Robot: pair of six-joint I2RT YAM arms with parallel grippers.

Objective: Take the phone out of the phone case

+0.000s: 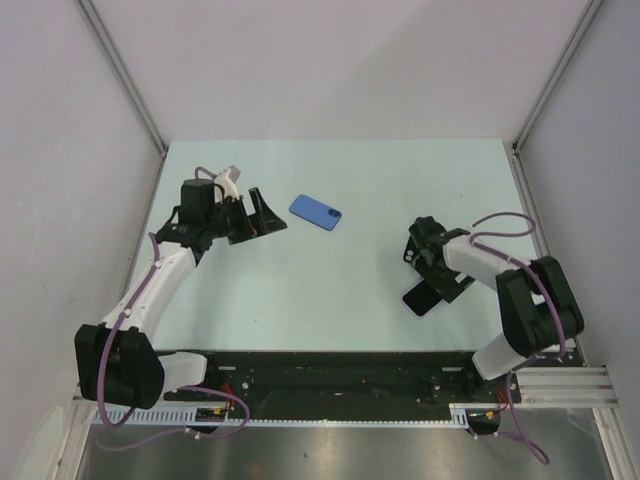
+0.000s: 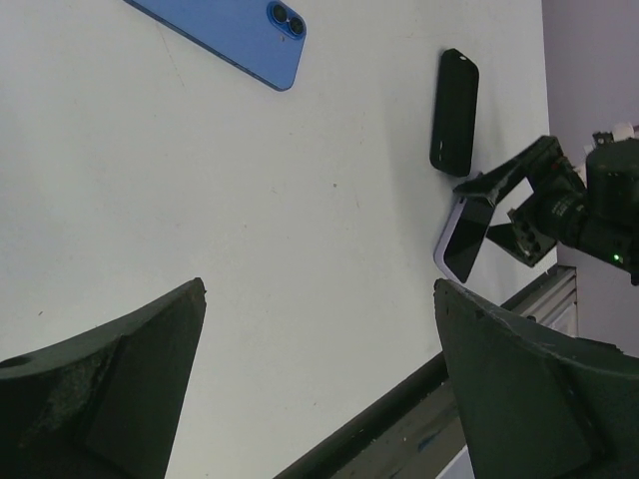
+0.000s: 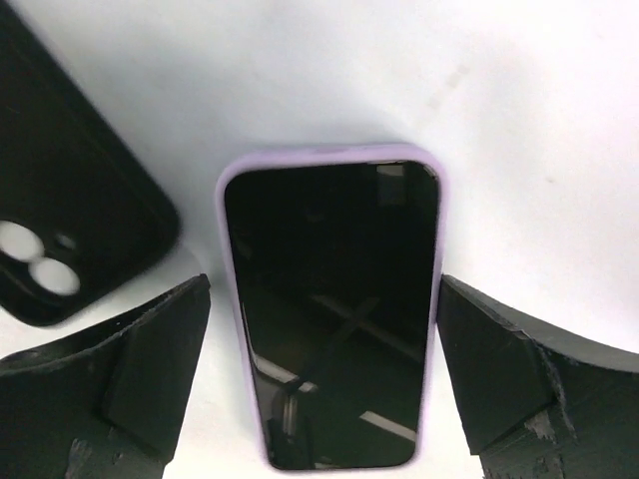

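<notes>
A phone in a pale lilac case lies screen up at the right of the table, with a black phone or case beside it, showing camera holes. My right gripper is open over the lilac-rimmed phone, a finger near each side; in the top view it partly hides both. A blue phone lies back left of centre, camera side up. My left gripper hangs open at the left, nothing between its fingers in the left wrist view.
The white table is clear in the middle and at the front. Its dark front edge runs below both arms.
</notes>
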